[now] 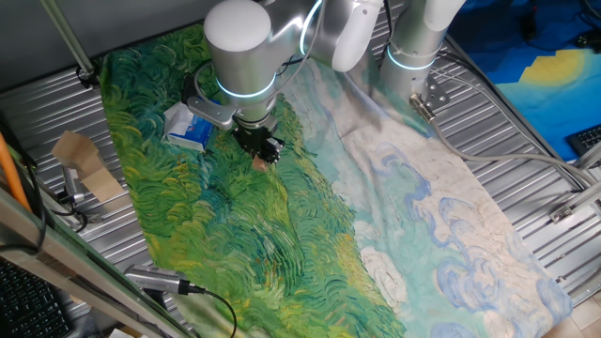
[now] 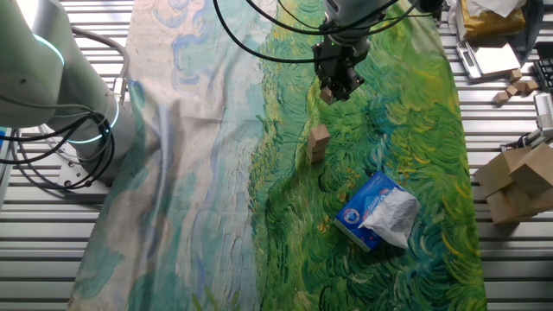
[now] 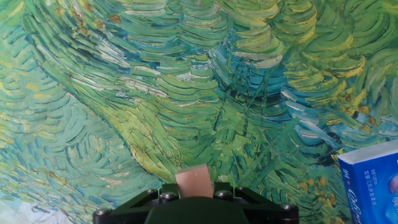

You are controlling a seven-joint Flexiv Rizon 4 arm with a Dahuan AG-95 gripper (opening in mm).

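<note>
My gripper point(image 2: 338, 76) hangs over the green part of the painted cloth, shut on a small wooden block point(image 2: 326, 95). In the wrist view the pinkish block point(image 3: 194, 182) shows at the bottom edge, between the dark fingers. From the first exterior side, a bit of that block point(image 1: 259, 163) shows just under the gripper point(image 1: 267, 153). A small upright stack of wooden blocks point(image 2: 318, 142) stands on the cloth, apart from the gripper. The arm seems to hide this stack in exterior view 1, and the wrist view does not show it.
A blue tissue box point(image 2: 363, 210) with white tissue lies near the stack, also at the wrist view's right edge. Several loose blocks point(image 2: 516, 86) and a cardboard box point(image 2: 518, 183) are off the cloth. Much of the cloth point(image 1: 282, 253) is bare.
</note>
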